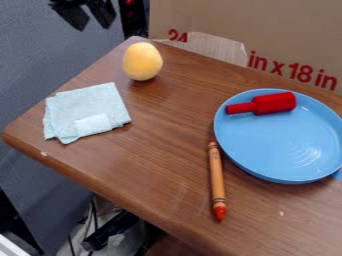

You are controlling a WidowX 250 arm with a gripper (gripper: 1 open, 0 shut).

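Note:
The dark gripper (pixel 84 12) is at the top left edge, raised above and left of the table and partly cut off; whether it is open or shut is unclear. A yellow egg-shaped object (pixel 142 62) stands near the table's back left. A folded pale blue cloth (pixel 86 112) lies at the left. A blue plate (pixel 278 148) on the right holds a red object with a handle (pixel 273 103). An orange crayon (pixel 217 182) lies left of the plate.
A cardboard box (pixel 267 40) stands behind the wooden table (pixel 140 170). The table's centre is clear. Cables and dark gear show below the left edge.

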